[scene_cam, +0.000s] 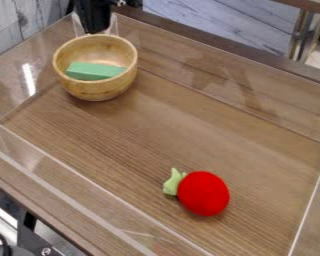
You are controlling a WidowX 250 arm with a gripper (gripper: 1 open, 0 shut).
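Observation:
A wooden bowl (117, 84) rests at the upper left of the table, holding a pale green block (92, 71). Just above the bowl's back rim, at the top edge of the view, hangs my dark gripper (93, 28), partly cut off; it looks shut, with nothing visible between its fingers. A red strawberry-like object (203, 194) with a pale green top lies at the lower right.
The wooden table (176, 130) is clear in the middle and upper right. A grey wall (16, 20) stands at the upper left, with a wooden ledge at the top right.

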